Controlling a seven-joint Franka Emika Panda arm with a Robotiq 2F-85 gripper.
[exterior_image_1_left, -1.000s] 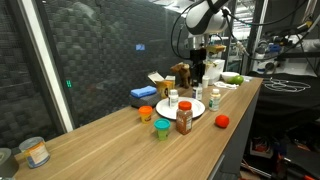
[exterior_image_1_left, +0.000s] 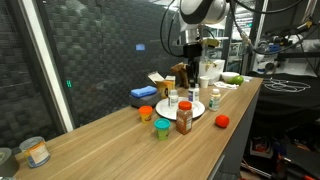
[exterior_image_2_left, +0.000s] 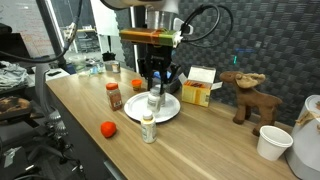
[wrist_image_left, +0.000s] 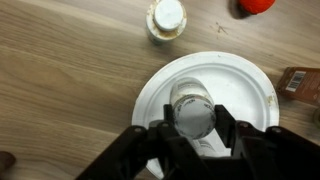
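Note:
A small pale bottle (wrist_image_left: 193, 112) stands upright between the dark fingers of my gripper, which is shut on it. In both exterior views this bottle (exterior_image_2_left: 155, 101) is over the white plate (exterior_image_2_left: 171, 112); I cannot tell whether its base touches the plate. Another small white bottle (exterior_image_1_left: 173, 98) is on the plate, to the left of the held one in exterior view 1. The gripper body covers the lower part of the plate in the wrist view.
Beside the plate stand a white-capped bottle (exterior_image_2_left: 148, 126), a red tomato-like ball (exterior_image_2_left: 108, 129) and a brown jar with an orange lid (exterior_image_1_left: 184, 117). A green cup (exterior_image_1_left: 162, 128) and an orange cup (exterior_image_1_left: 146, 113) are nearby. A toy deer (exterior_image_2_left: 253, 97) and white cup (exterior_image_2_left: 272, 142) stand farther off. The left counter is mostly clear.
In exterior view 1, my gripper has moved slightly left with the bottle.

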